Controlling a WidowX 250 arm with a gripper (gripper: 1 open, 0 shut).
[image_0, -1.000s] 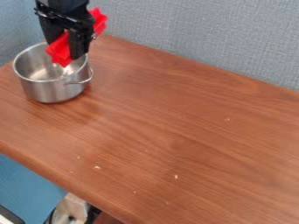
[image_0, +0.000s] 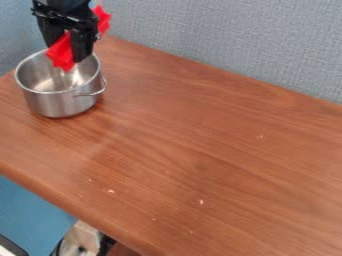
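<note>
My black gripper (image_0: 74, 40) is at the top left, shut on a red object (image_0: 62, 55) that shows below and to the right behind it. Its lower part hangs over the mouth of a steel pot (image_0: 54, 101) with a wire handle, which stands on the wooden table at the back left corner.
The wooden table (image_0: 214, 150) is bare to the right and front, apart from small pale flecks. A grey textured wall (image_0: 241, 45) runs along the back. A blue surface (image_0: 27, 210) lies below the table's left edge.
The gripper and red object have shifted slightly up and to the left. The pot stays where it was.
</note>
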